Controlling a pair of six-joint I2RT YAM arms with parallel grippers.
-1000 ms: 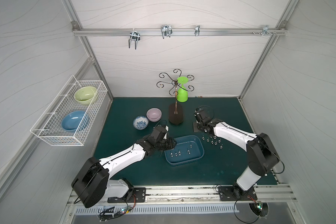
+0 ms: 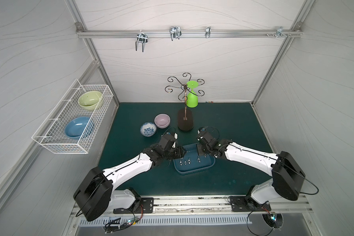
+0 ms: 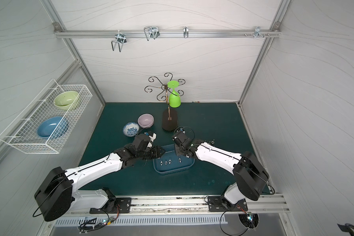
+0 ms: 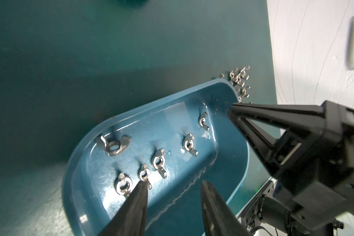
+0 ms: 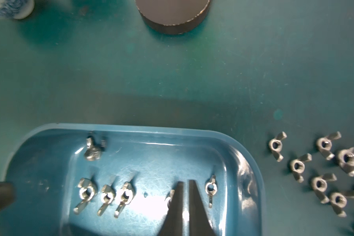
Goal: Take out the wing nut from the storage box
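Observation:
The blue storage box [image 2: 184, 171] lies below both grippers, with several silver wing nuts inside. My right gripper is over the box's right part, its fingers slightly open with a narrow gap and nothing held. In the right wrist view, one wing nut [image 5: 210, 188] lies just right of the fingertips; another wing nut [image 5: 169, 201] is partly hidden by the left finger. My left gripper is partly open and empty above the box's left side. Near its far-left corner is a larger wing nut [image 4: 113, 147].
Loose wing nuts [image 5: 297, 166] lie scattered on the table right of the box. Behind the box stands a stand's brown base [image 2: 185, 119]; a patterned bowl [image 2: 148, 129] and pink bowl [image 2: 162, 120] sit to its left. The two grippers are close together.
My right gripper has moved left and forward from beside the box, near the loose nuts, to over its right part. The left arm has barely shifted.

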